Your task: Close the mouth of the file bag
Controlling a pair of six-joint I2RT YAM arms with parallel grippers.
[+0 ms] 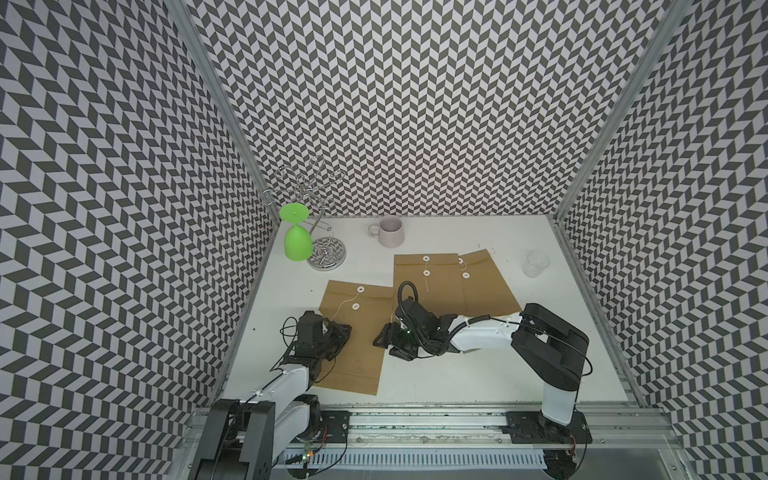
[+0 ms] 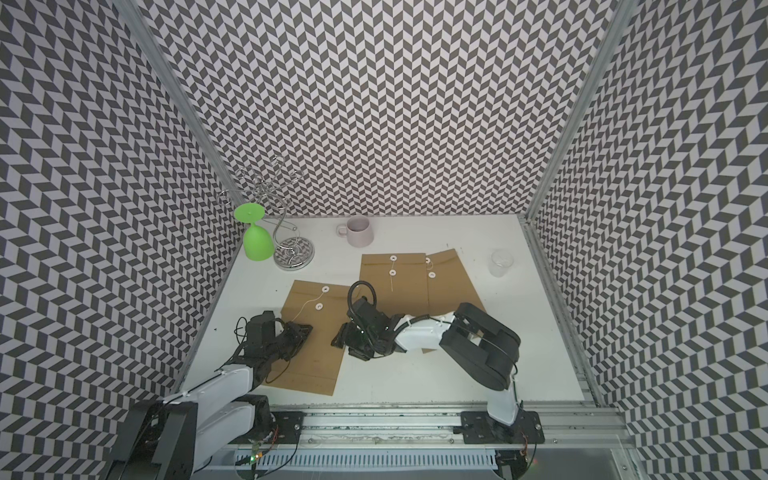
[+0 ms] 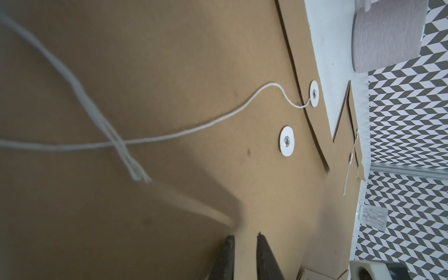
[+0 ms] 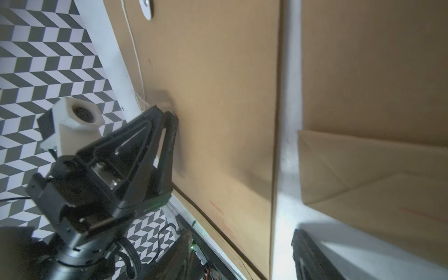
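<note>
The brown file bag (image 1: 360, 368) lies front left, its flap down, with two white button discs (image 3: 286, 140) and a loose white string (image 3: 210, 122) trailing across its face. My left gripper (image 1: 342, 329) is low over the bag's left side; its narrow tips (image 3: 245, 238) show at the bottom of the left wrist view, with a small gap, and whatever they hold is not clear. My right gripper stands open over the bag's right edge, just right of the left one, with nothing between its fingers.
Two more file bags (image 1: 496, 292) lie behind to the right. A mug (image 1: 390, 233), a green goblet (image 1: 297, 240) on a metal stand (image 1: 326, 260) and a clear cup (image 1: 536, 264) stand toward the back. Bare table is at the front right.
</note>
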